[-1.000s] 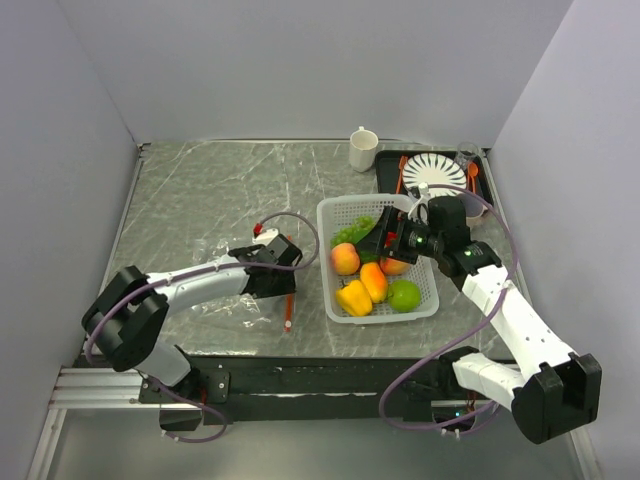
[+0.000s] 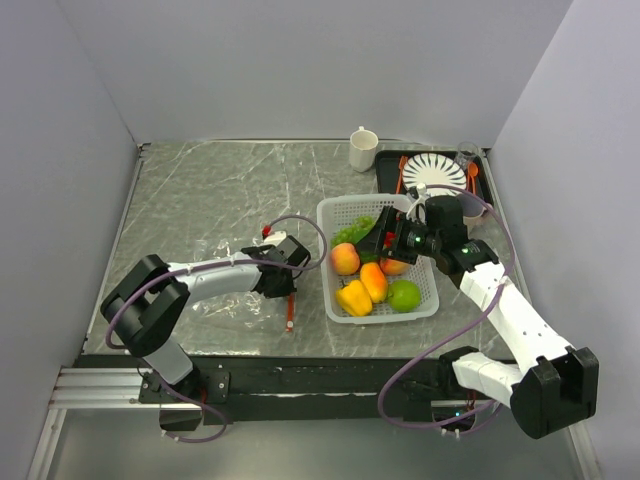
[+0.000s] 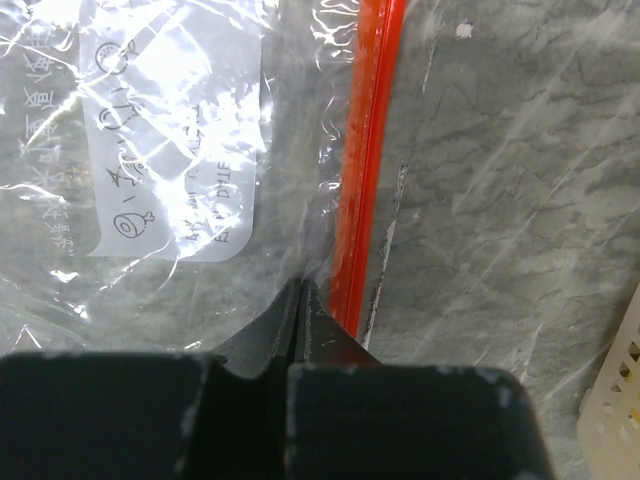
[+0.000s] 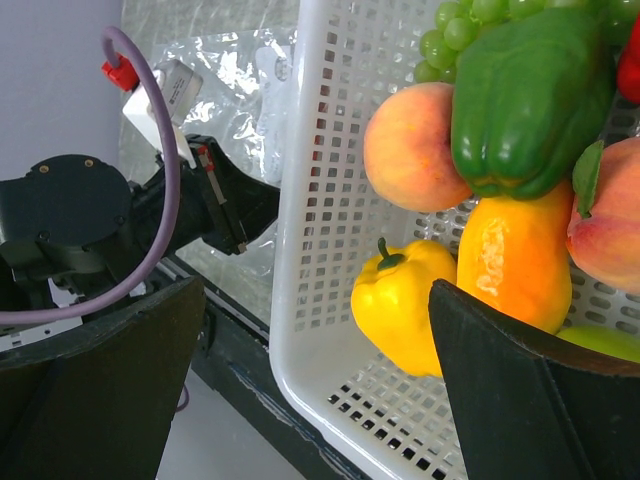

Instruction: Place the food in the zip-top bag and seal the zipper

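A clear zip top bag (image 2: 230, 315) with printed label lies flat on the marble table, its red zipper strip (image 3: 365, 150) along the right edge. My left gripper is shut right beside that strip, nothing seen between its fingers. My right gripper (image 2: 390, 232) hangs open over the white perforated basket (image 4: 292, 290), which holds a yellow pepper (image 4: 395, 305), green pepper (image 4: 525, 105), peaches (image 4: 410, 145), green grapes (image 4: 460, 30), an orange oblong food (image 2: 373, 282), a green round food (image 2: 404, 295) and something red (image 4: 628, 65).
A white mug (image 2: 362, 150) stands at the back, beside a black tray (image 2: 388, 172) with a striped plate (image 2: 434, 168), utensils and a glass. The back left of the table is clear. Walls close in on both sides.
My left arm has shifted slightly to the right and forward over the bag's zipper edge. The right arm stays nearly still.
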